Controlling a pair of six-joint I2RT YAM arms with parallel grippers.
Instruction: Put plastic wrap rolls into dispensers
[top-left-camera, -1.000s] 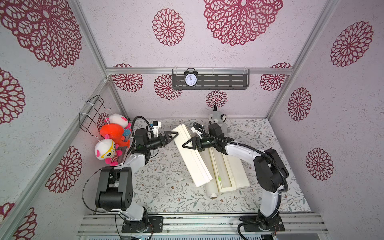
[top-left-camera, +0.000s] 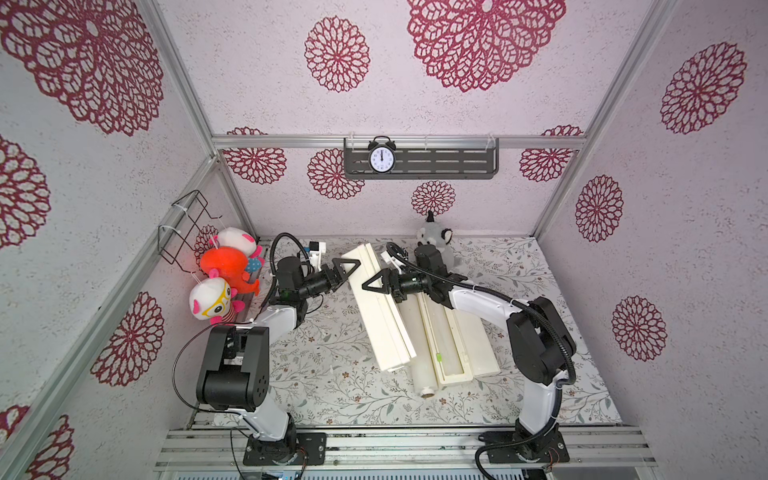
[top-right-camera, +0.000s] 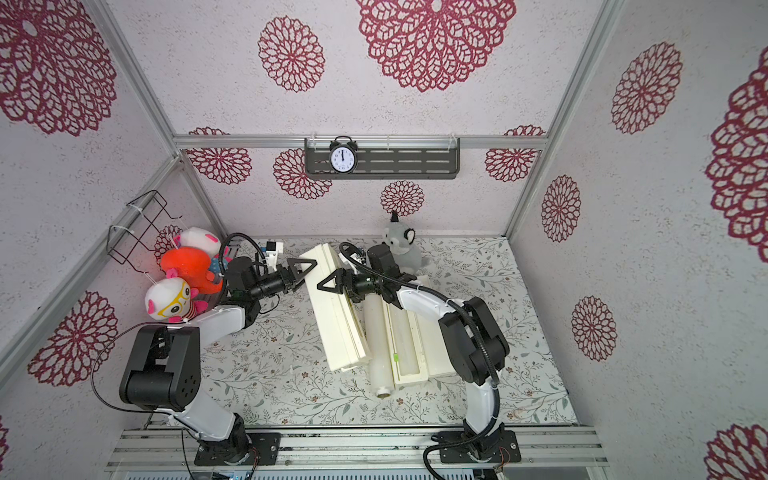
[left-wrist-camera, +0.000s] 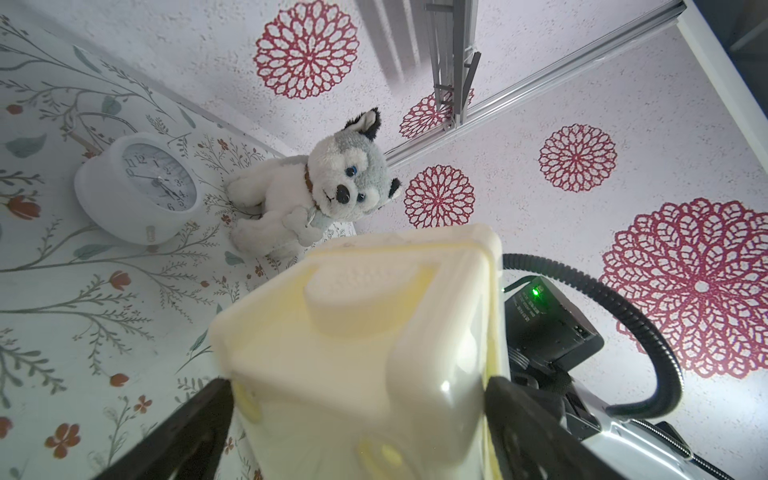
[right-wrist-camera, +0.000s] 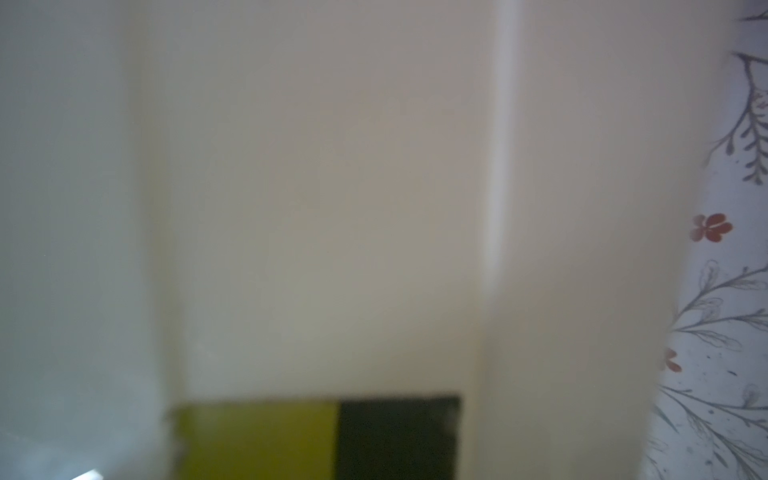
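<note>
A long cream dispenser (top-left-camera: 382, 320) lies slantwise between my arms, its far end raised toward the back. At that end my left gripper (top-left-camera: 350, 269) stands open; in the left wrist view its dark fingers (left-wrist-camera: 180, 440) flank the dispenser's end (left-wrist-camera: 352, 360). Over the upper part of the dispenser is my right gripper (top-left-camera: 374, 285); its fingertips' grip cannot be made out. A blurred cream surface (right-wrist-camera: 320, 200) fills most of the right wrist view. Beside the dispenser lie a plastic wrap roll (top-left-camera: 424, 376) and a second, opened dispenser (top-left-camera: 457, 376) with a green piece on it.
Behind the right gripper sits a grey husky toy (top-left-camera: 433, 233). Plush toys (top-left-camera: 228, 268) crowd the left wall beneath a wire rack (top-left-camera: 185, 228). A white clock (left-wrist-camera: 148, 188) stands on the table. Open tabletop (top-left-camera: 312, 368) lies at the front left.
The slanted dispenser's near end has swung slightly left. My left arm has shifted a little, its gripper staying by the far end. The right gripper has moved slightly left.
</note>
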